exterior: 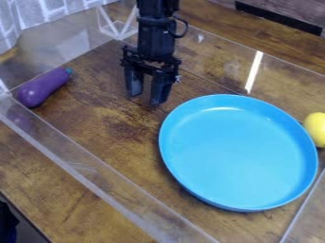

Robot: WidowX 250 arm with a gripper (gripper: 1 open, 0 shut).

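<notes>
The black gripper (pixel 147 84) hangs low over the wooden board at upper centre, its two fingers pointing down a little apart, with no object visible between them. It is above and left of a large light-blue round plate (pixel 238 152), which fills the right side. A purple toy eggplant (pixel 41 88) lies at the left, apart from the gripper. A yellow object (pixel 316 130), partly cut off by the frame, sits at the far right.
Clear low walls (pixel 89 178) border the board on several sides. The middle-left of the wooden surface is bare, between the eggplant and the plate.
</notes>
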